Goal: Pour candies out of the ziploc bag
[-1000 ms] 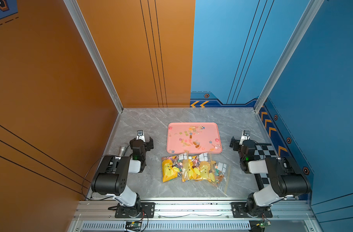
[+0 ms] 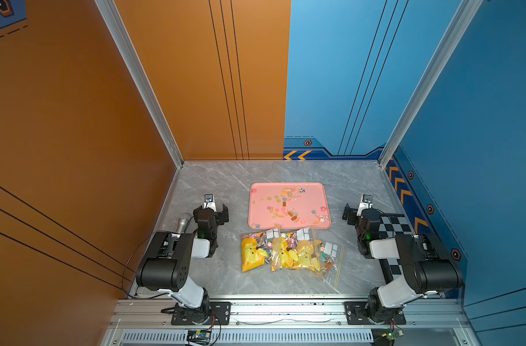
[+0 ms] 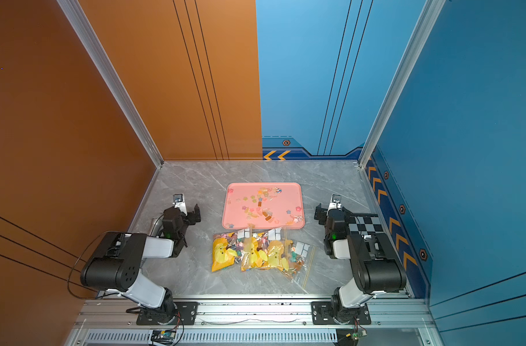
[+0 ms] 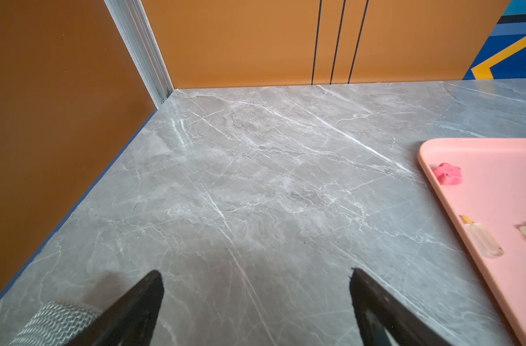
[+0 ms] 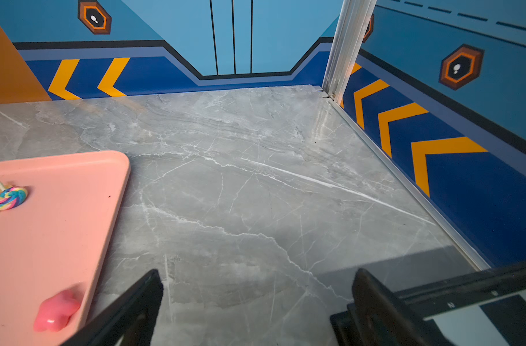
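Note:
Clear ziploc bags (image 2: 283,253) with yellow prints lie overlapping in a row on the grey table, filled with colourful candies; where one ends and another begins is hard to tell. Just behind them is a pink tray (image 2: 257,216), with candies (image 2: 283,203) scattered over its middle and right side. To the left of tray and bags, my left gripper stands open and empty above bare table. On the right side my right gripper is likewise open, nothing between its fingers. Neither gripper touches a bag.
A black-and-white checkered board (image 2: 394,225) lies under and beside the right arm. Close to the left gripper is a metal mesh object (image 4: 55,324). Bare table (image 2: 217,173) extends behind the tray up to the orange and blue walls.

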